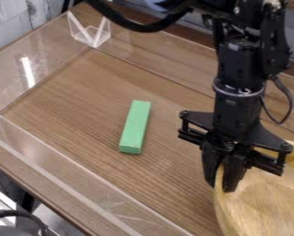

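Observation:
My black gripper [235,159] is in the right half of the camera view, low and shut on the rim of a large tan bowl [259,208], which runs off the lower right edge. The fingertips sit at the bowl's upper left edge. A flat green block [135,126] lies on the wooden table to the left of the gripper, apart from it.
A clear plastic holder [90,29] stands at the back left. The table [69,111] is clear around the green block and across the left. Dark cables lie at the lower left corner, off the table's edge.

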